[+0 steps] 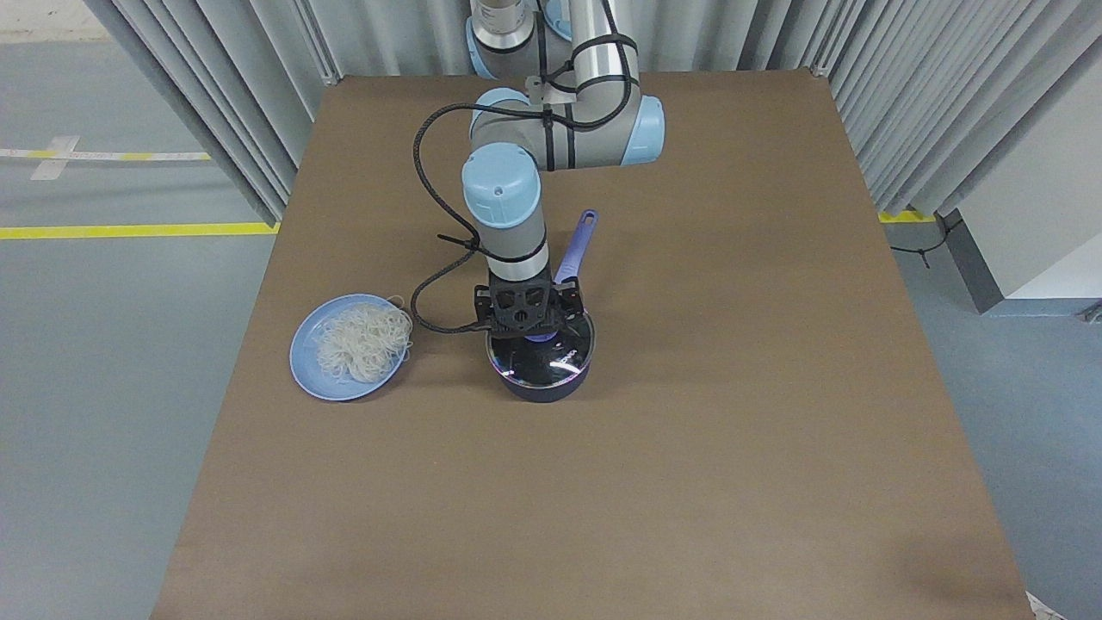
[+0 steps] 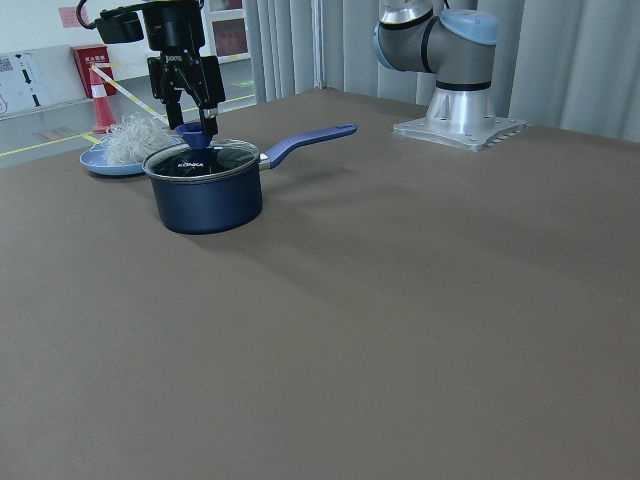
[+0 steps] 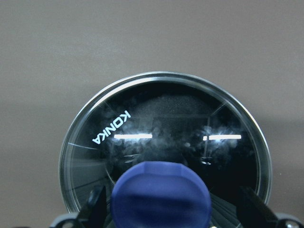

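A dark blue saucepan (image 2: 210, 205) with a glass lid (image 1: 538, 363) stands on the table, its purple handle (image 1: 578, 242) pointing to the back. My gripper (image 2: 192, 124) is low over the lid, its fingers on either side of the blue knob (image 3: 160, 199). In the wrist view the fingertips flank the knob at the bottom edge, with slight dark gaps apparent, so the gripper looks open. A blue plate (image 1: 312, 379) of white noodles (image 1: 363, 337) sits to the left of the pan in the front view.
The brown table (image 1: 671, 465) is clear in front of the pan and to its right. The arm's base (image 2: 458, 125) stands at the back, before grey curtains.
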